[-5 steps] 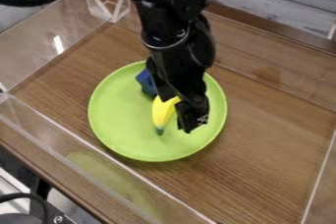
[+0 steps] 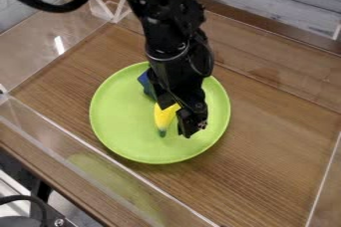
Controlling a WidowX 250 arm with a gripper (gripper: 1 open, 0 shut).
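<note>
A black gripper (image 2: 178,112) reaches down from the top over a green plate (image 2: 136,139), its fingers open around the area just right of a small yellow object (image 2: 164,116) with a green tip, which lies on the plate. A blue object (image 2: 148,84) sits behind it, partly hidden by the gripper. Whether the fingers touch the yellow object is unclear.
The wooden table (image 2: 266,141) is clear to the right and left of the plate. Clear plastic walls border the left and front edges, and pale boards run along the back.
The gripper has shifted slightly down and a little left over the yellow object. The plate and objects look unmoved.
</note>
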